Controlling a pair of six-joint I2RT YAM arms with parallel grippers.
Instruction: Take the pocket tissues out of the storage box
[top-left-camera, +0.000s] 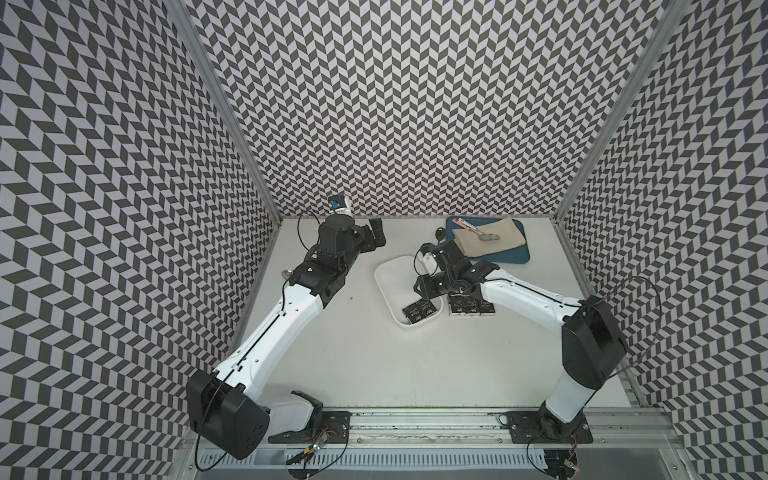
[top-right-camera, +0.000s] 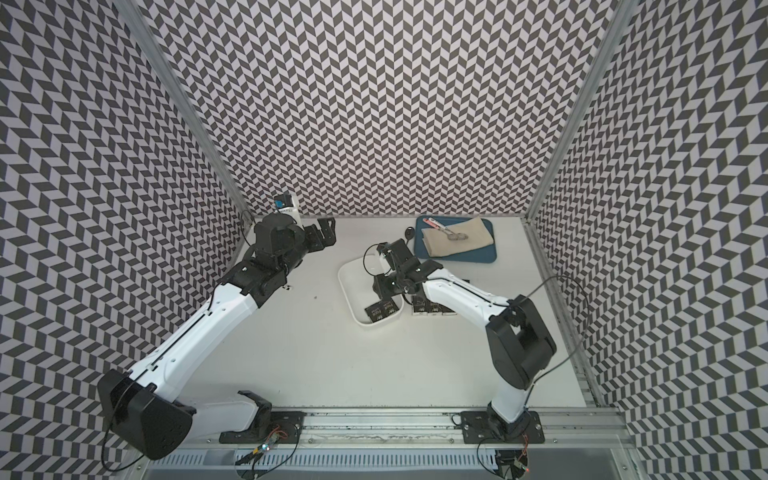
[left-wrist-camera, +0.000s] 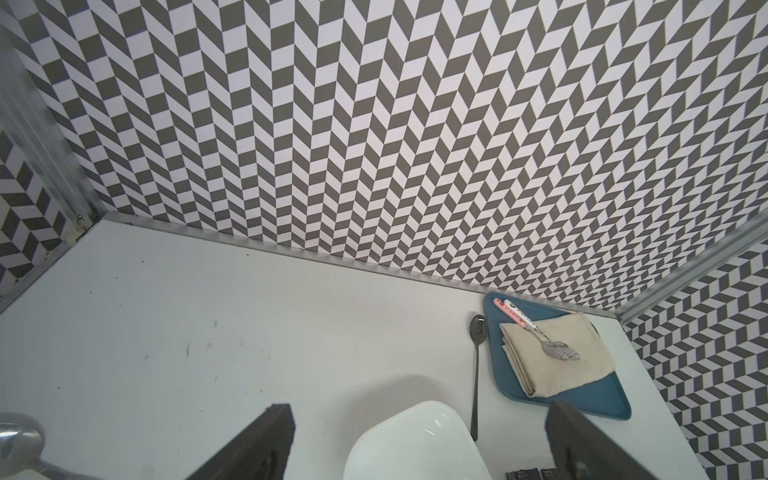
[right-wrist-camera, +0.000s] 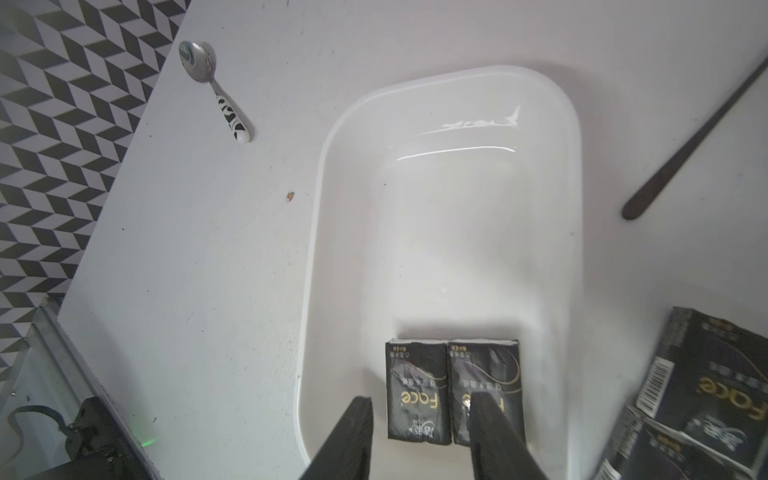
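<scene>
The white storage box (right-wrist-camera: 444, 232) holds two black tissue packs (right-wrist-camera: 417, 376) side by side at its near end. Above that end hovers my right gripper, its fingers (right-wrist-camera: 488, 440) spread and nothing held between them. Whether they touch the packs is hard to tell. More black tissue packs (right-wrist-camera: 720, 368) lie on the table right of the box, partly hidden by the right arm in the top left view. Over the table's back left my left gripper hangs with its fingers (left-wrist-camera: 252, 440) wide apart and empty.
At the back right a blue tray (top-left-camera: 512, 253) carries a folded cloth (left-wrist-camera: 552, 352) and cutlery. A long dark spoon (left-wrist-camera: 477, 344) lies between box and tray. A small spoon (right-wrist-camera: 228, 112) rests to the left. The table's front is clear.
</scene>
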